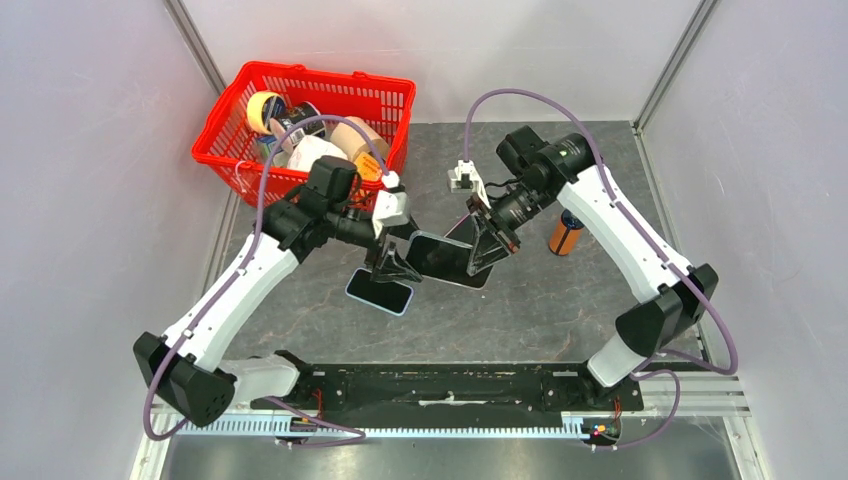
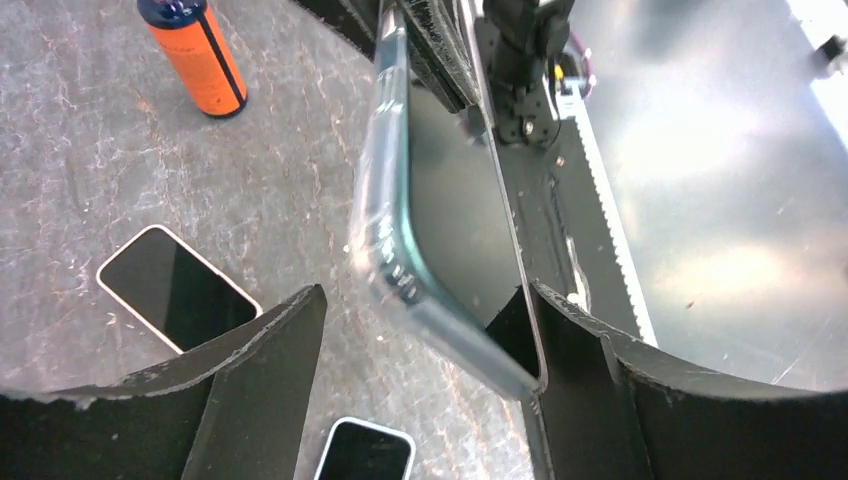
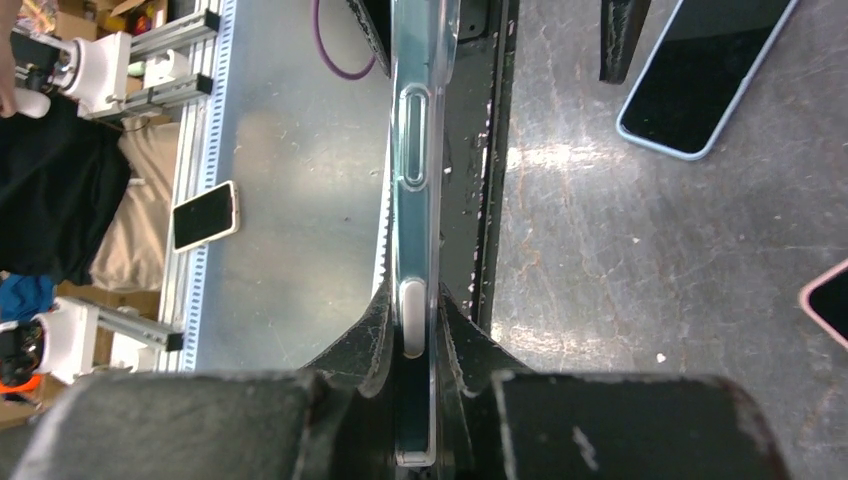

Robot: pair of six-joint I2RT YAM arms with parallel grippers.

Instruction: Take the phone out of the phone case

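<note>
A phone in a clear case (image 1: 437, 258) is held in the air by my right gripper (image 1: 479, 260), which is shut on its side, as the right wrist view (image 3: 415, 350) also shows. My left gripper (image 1: 395, 262) stands open at the case's other end. In the left wrist view the case's end (image 2: 440, 330) reaches in between the two fingers of that gripper.
A blue-edged phone (image 1: 378, 293) and a pink-edged phone (image 2: 180, 288) lie on the grey table (image 1: 540, 320). An orange bottle (image 1: 565, 233) stands at the right; a red basket of tape rolls (image 1: 230, 150) fills the back left.
</note>
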